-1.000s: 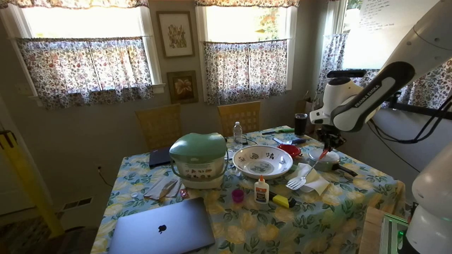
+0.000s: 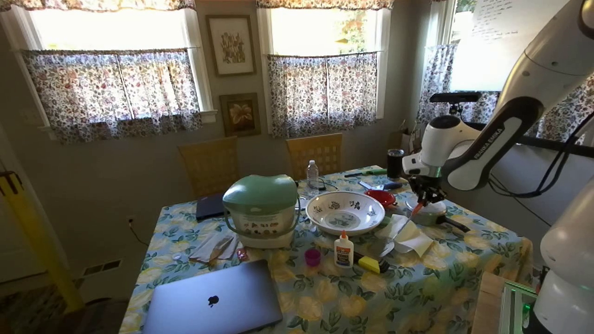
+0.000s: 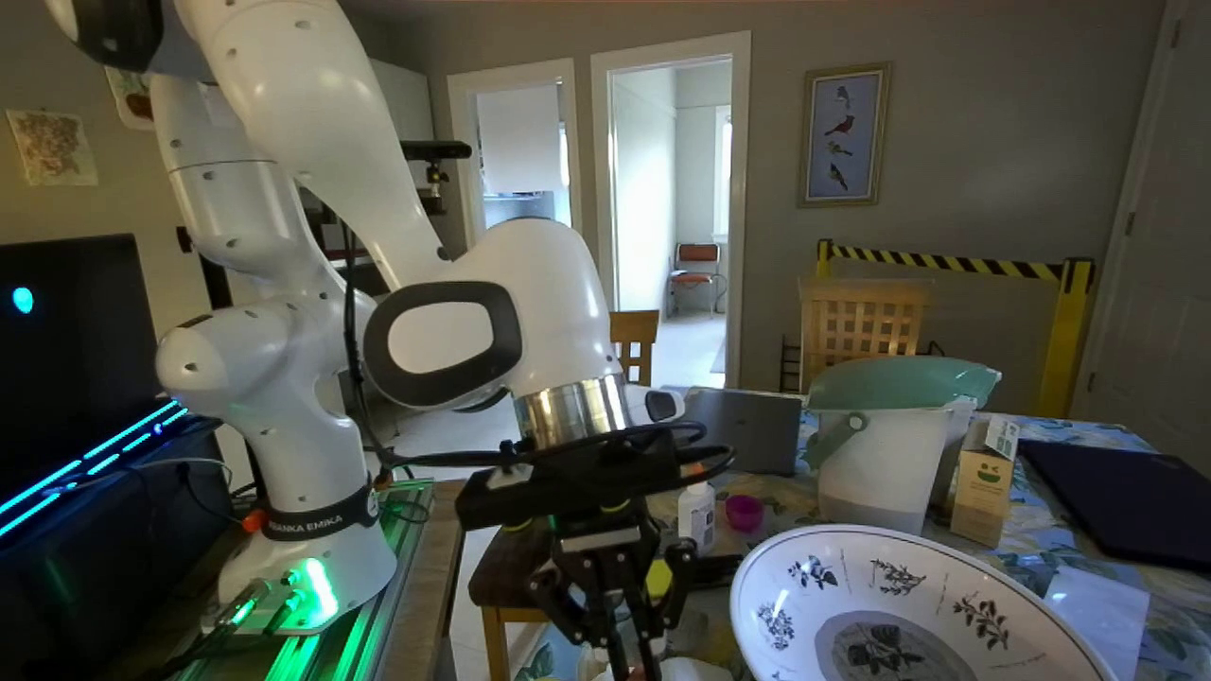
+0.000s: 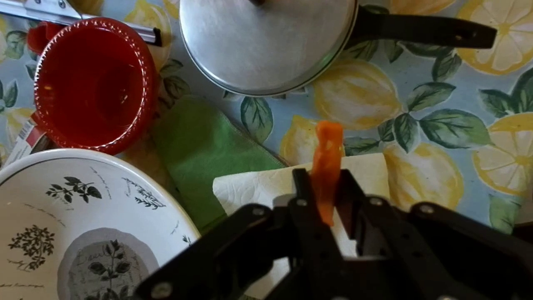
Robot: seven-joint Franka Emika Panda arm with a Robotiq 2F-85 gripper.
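In the wrist view my gripper is shut on the orange handle of a spatula. From exterior view 1, the gripper hangs beside the lidded pot, and the spatula's pale blade slants down over the white paper towel. Whether the blade touches the towel I cannot tell. The blade is hidden in the wrist view. A silver-lidded pot with a black handle stands just beyond the gripper. To the left is a large white patterned bowl.
A red bowl and a green cloth lie close by. A glue bottle, a yellow-and-black brush, a purple cup, a green-lidded bin and a laptop occupy the table. Its front right part is clear.
My gripper has shifted slightly left and nearer the exterior camera, still holding the spatula. The spatula has turned, so its slotted blade now shows narrow, nearly edge-on.
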